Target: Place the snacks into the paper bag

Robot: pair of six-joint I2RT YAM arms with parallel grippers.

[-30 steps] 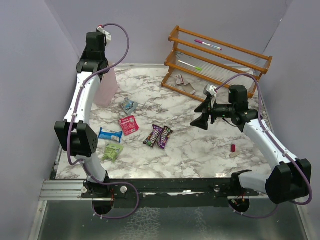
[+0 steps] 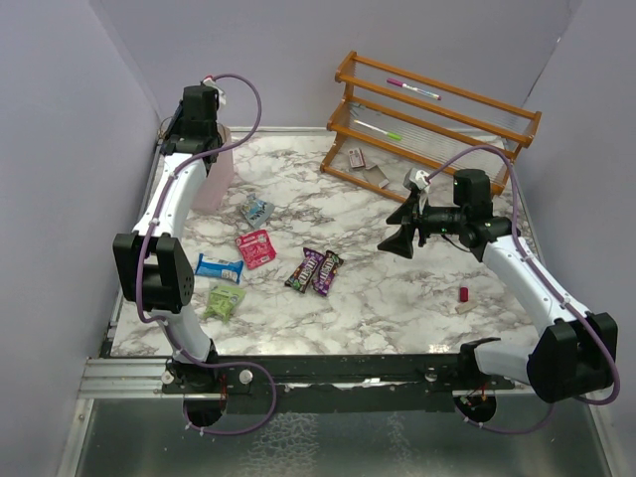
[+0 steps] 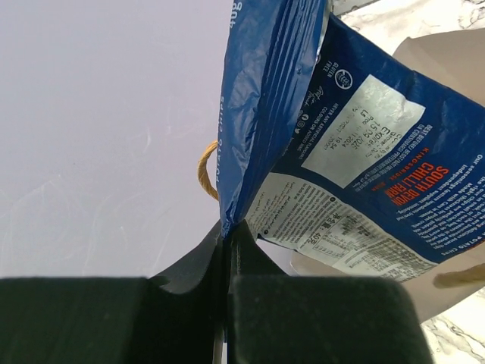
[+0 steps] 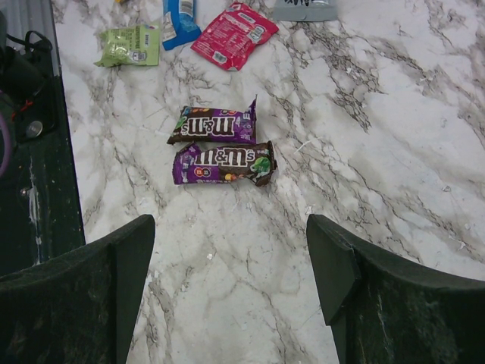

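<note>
My left gripper is shut on the edge of a dark blue chip bag [image 3: 379, 189] at the paper bag [image 2: 214, 189] on the table's back left; the top view mostly hides the chip bag under the arm. My right gripper [image 2: 397, 229] stands open over bare table. Two purple M&M packs [image 2: 304, 268] [image 4: 223, 163] lie centre. Further left are a red packet [image 2: 255, 248], a blue packet [image 2: 219, 268], a green packet [image 2: 224, 301] and a grey packet [image 2: 255, 209].
A wooden rack [image 2: 437, 91] with pens stands at the back right. A small red item [image 2: 463, 294] lies near the front right. The marble table [image 2: 378, 308] is clear around my right gripper.
The left arm's wrist has shifted slightly down and rightward in the top view, over the paper bag. The right arm and the packets on the table have stayed put.
</note>
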